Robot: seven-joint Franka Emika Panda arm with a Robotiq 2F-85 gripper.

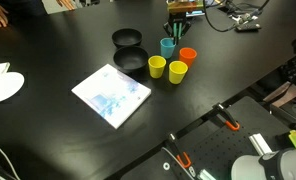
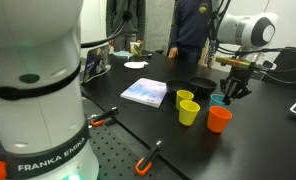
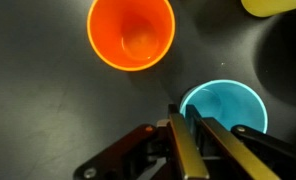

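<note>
A light blue cup (image 3: 236,104) stands upright in the wrist view, its rim at the tips of my gripper. The fingers are shut with the cup's near wall between them. In exterior view 1 the blue cup (image 1: 167,48) is behind the yellow cups, with my gripper (image 1: 176,31) just above its rim. From exterior view 2 the blue cup (image 2: 217,99) is partly hidden behind the orange cup. Whether its base touches the table cannot be told.
An orange cup (image 3: 131,32) stands close beside the blue one. Two yellow cups (image 1: 156,66) (image 1: 177,72) and two black bowls (image 1: 131,62) (image 1: 127,38) are nearby. A pale board (image 1: 111,95) lies on the dark table, which is clear at right.
</note>
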